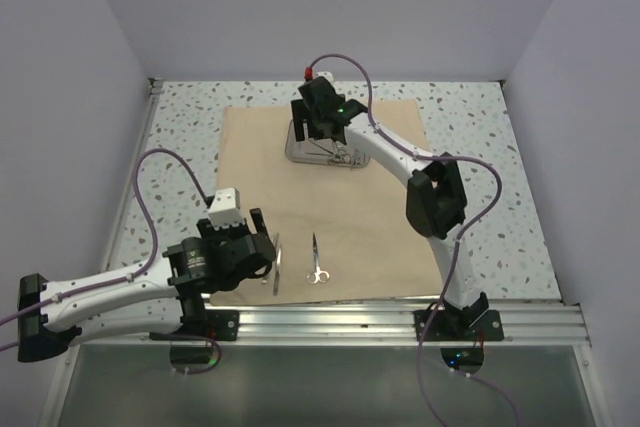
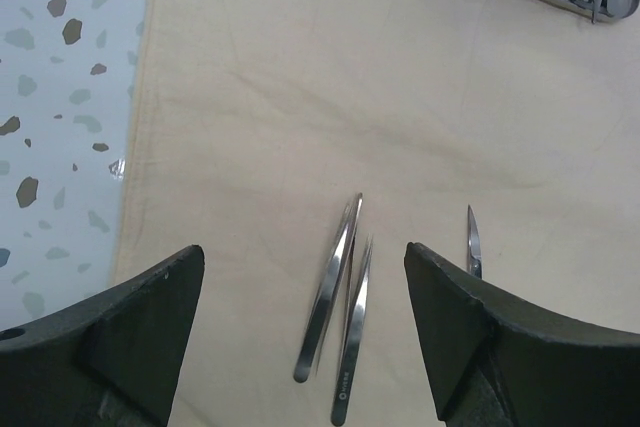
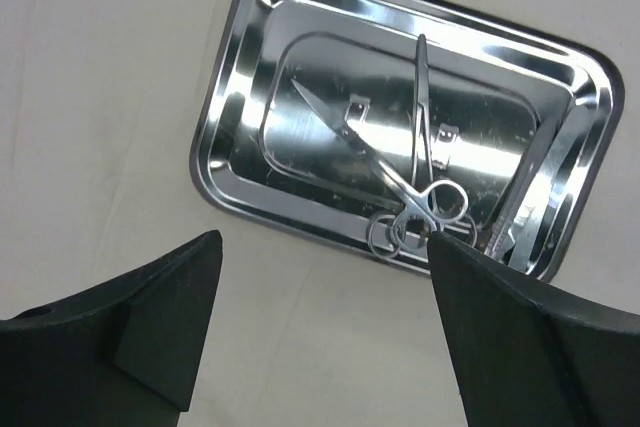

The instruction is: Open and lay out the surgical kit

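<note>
My right gripper hangs open above the steel tray (image 3: 230, 127), which holds scissors (image 3: 400, 187), a second ring-handled instrument (image 3: 422, 97) and a long flat piece (image 3: 530, 172). My left gripper is open over the tan cloth, with nothing between its fingers. Tweezers (image 2: 322, 312) lie below it on the cloth, beside another pair (image 2: 350, 357). A pair of scissors (image 1: 316, 267) lies to their right near the cloth's front edge.
The tan cloth (image 1: 370, 237) covers the middle of the speckled table (image 1: 485, 177). Its centre between the tray and the laid-out instruments is clear. Pale walls stand around the table.
</note>
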